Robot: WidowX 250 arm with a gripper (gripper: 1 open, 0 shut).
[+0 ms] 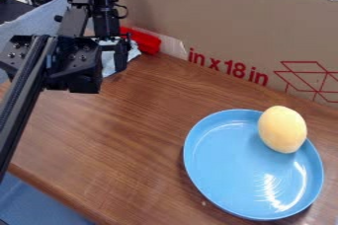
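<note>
A pale yellow, egg-shaped object (283,128) rests on the back edge of a round blue plate (238,170) at the right of the wooden table. My black arm (40,91) reaches in from the left, with the gripper end (117,53) at the upper left, over a pale cloth and beside a red object. The fingers are dark and partly hidden by the arm, so I cannot tell whether they are open or shut.
A cardboard panel (218,17) printed "in x 18in" stands along the back of the table. A red object (142,38) lies against it at the upper left. The wooden table (126,150) is bare in the middle and front.
</note>
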